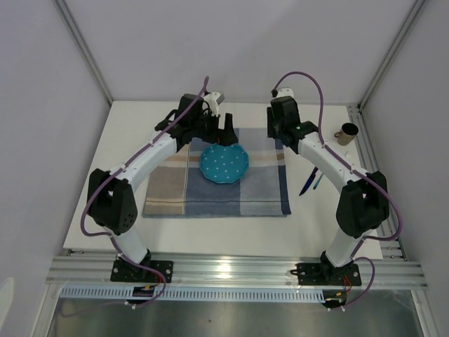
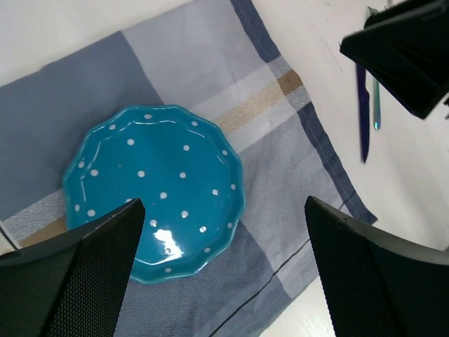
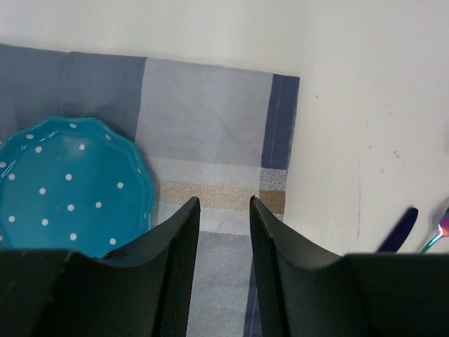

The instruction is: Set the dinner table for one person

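Note:
A teal dotted plate [image 1: 224, 163] lies on the striped placemat [image 1: 263, 199]. My left gripper [image 1: 224, 126] is open above the plate's back edge, its left finger over the plate [image 2: 153, 189] in the left wrist view. My right gripper [image 1: 273, 123] hangs above the placemat's back right corner; in the right wrist view its fingertips are a little apart, nothing between them. Right of the placemat lie a dark blue knife [image 1: 308, 181] and a teal-handled utensil [image 1: 318, 180], with a brown mug [image 1: 346, 135] farther back.
The white table [image 1: 112, 140] is clear on the left and along the front. Walls surround the back and sides, with metal rails along the edges.

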